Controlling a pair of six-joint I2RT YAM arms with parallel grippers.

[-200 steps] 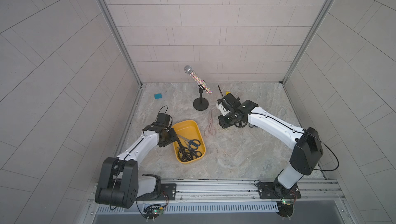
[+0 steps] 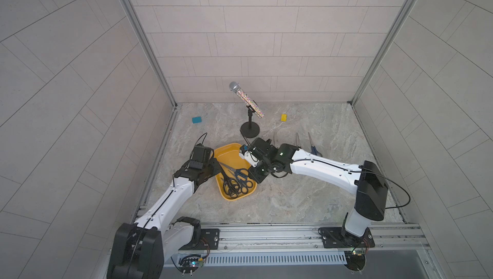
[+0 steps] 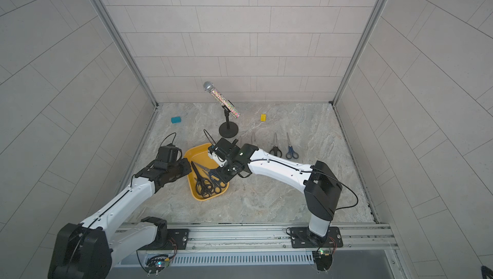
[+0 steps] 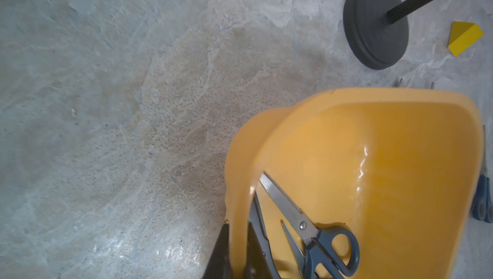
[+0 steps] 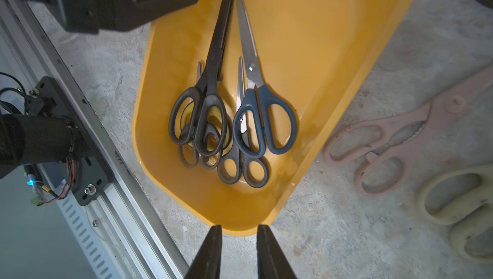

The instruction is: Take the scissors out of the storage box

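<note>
The yellow storage box point(image 5: 303, 1) holds several scissors. Blue-handled scissors point(image 5: 262, 119) lie on its right side, blades pointing up in the right wrist view. Large black scissors point(image 5: 205, 81) lie beside them, and smaller dark-handled scissors point(image 5: 241, 163) lie partly underneath. My left gripper is shut on the box's side wall, one finger inside and one outside. Over the near end of the box my right gripper stands partly open, with no scissors between its fingertips.
Pink scissors point(image 5: 385, 145) and cream-handled scissors point(image 5: 477, 212) lie right of the box, and dark scissors point(image 3: 275, 150) farther right. A microphone stand point(image 2: 250, 129) rises behind it. A blue block point(image 2: 196, 119) and a yellow block point(image 2: 283, 117) sit at the back. The front right is clear.
My right arm has swung left from above the table's middle to the box's right side. The box has shifted slightly toward the back, its scissors still inside, and my left arm has shifted too.
</note>
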